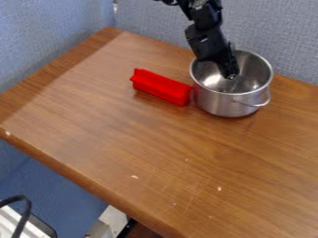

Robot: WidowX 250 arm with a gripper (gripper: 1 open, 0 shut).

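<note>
A steel pot with side handles (231,102) stands upright on the wooden table at the right back. The black arm reaches down from the top, and my gripper (228,71) is inside the pot's opening at its back left. Its fingertips are too small and dark to tell whether they are open or shut. Just left of the pot lies a long red block, touching or very near the pot.
The wooden table (112,149) is clear at the front and left. A blue-grey padded wall (280,33) runs behind. Cables and a device lie beyond the table's front left edge.
</note>
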